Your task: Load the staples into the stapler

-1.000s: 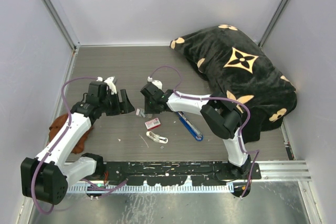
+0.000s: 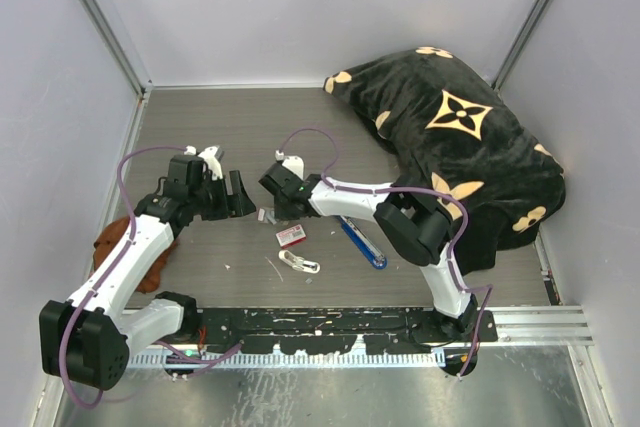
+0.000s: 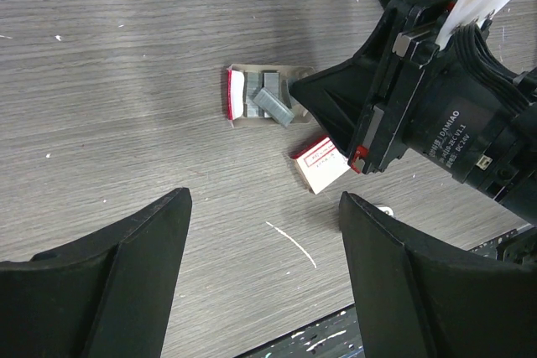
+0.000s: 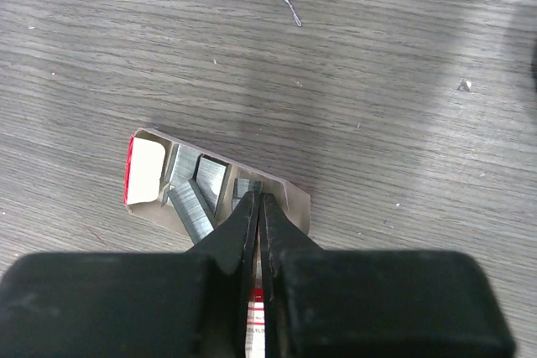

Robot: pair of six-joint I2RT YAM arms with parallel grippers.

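An open paper tray point(image 3: 248, 121) with a white and red end holds several grey staple strips; one strip point(image 3: 273, 106) lies slanted across the others. At the tray's right end, my right gripper has its fingertips close together over a grey strip point(image 4: 244, 187); whether anything is between them is hidden. Left of the tray in the top view, my left gripper is open and empty above bare table. A long blue and silver tool point(image 2: 362, 242), perhaps the stapler, lies right of the tray, partly under the right arm.
A red and white box point(image 2: 291, 236) sits just in front of the tray, with a white looped item point(image 2: 298, 262) nearer the front edge. A dark patterned cushion point(image 2: 460, 147) fills the back right. The back left of the table is clear.
The left arm has stayed still.
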